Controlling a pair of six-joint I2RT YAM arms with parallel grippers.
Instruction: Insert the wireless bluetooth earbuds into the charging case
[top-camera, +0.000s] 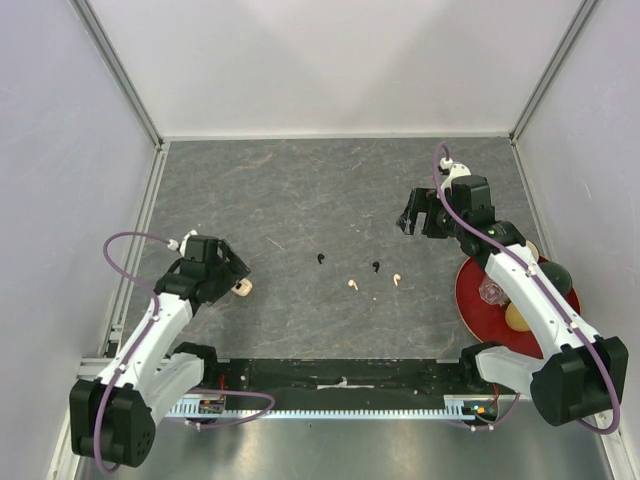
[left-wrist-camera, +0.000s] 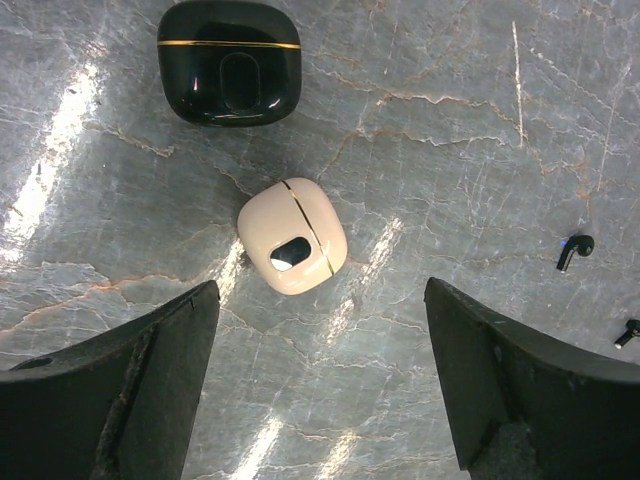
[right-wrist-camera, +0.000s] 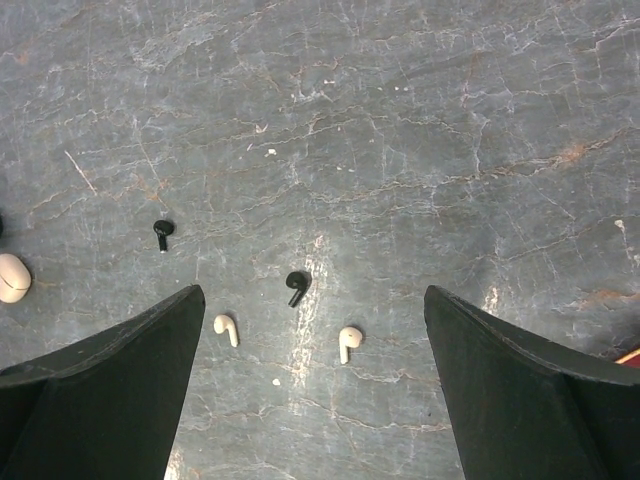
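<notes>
My left gripper hangs open above a beige charging case (left-wrist-camera: 292, 235), with a black case (left-wrist-camera: 229, 70) just beyond it. Two black earbuds (right-wrist-camera: 162, 230) (right-wrist-camera: 296, 283) and two beige earbuds (right-wrist-camera: 225, 325) (right-wrist-camera: 349, 340) lie loose on the grey surface. My right gripper is open, raised at the right of the surface, nothing between its fingers.
A red plate (top-camera: 482, 320) with round items sits at the far right under the right arm. Walls bound the surface on three sides. The back middle is clear.
</notes>
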